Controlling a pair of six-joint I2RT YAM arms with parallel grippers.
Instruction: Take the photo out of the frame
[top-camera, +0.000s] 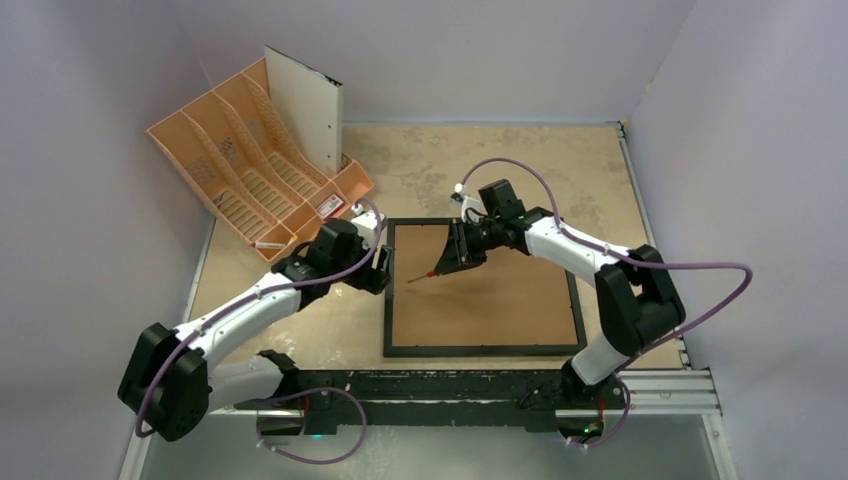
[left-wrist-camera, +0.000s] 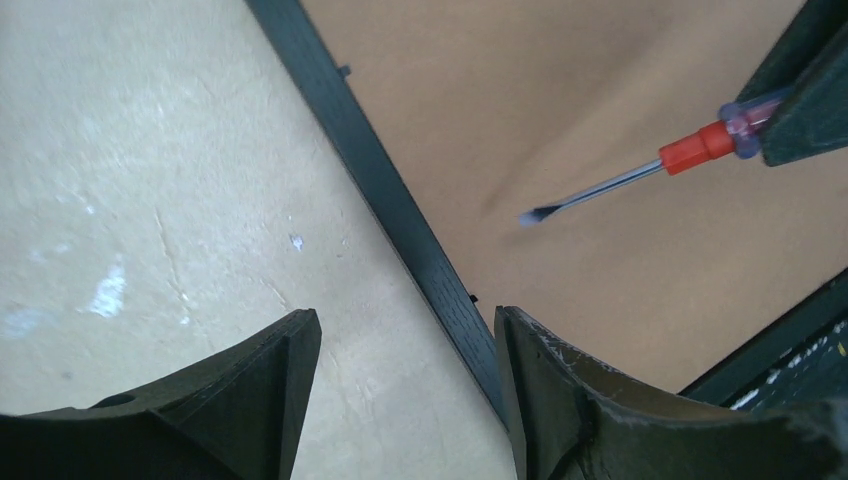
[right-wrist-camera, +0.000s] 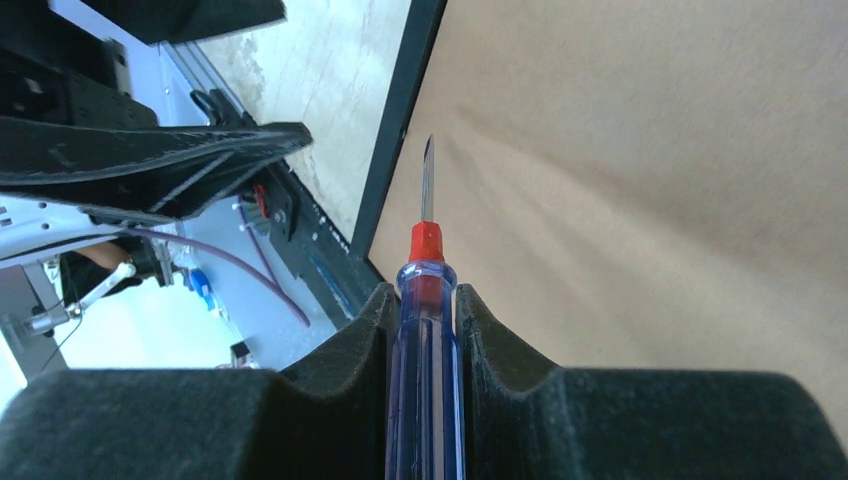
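Note:
A black picture frame (top-camera: 484, 351) lies face down on the table, its brown backing board (top-camera: 500, 300) showing; no photo is visible. Small dark tabs stick out along its inner edge in the left wrist view. My right gripper is shut on the handle of a screwdriver (right-wrist-camera: 426, 240) with a red collar and a bare metal shaft. The blade hangs over the left part of the backing, pointing left. Just outside the frame's left side, my left gripper stands open with nothing between its fingers.
An orange sorting rack (top-camera: 245, 160) fills the back left, with a white panel (top-camera: 306, 110) upright in it. Bare table (top-camera: 540, 165) lies behind the picture frame and to its left.

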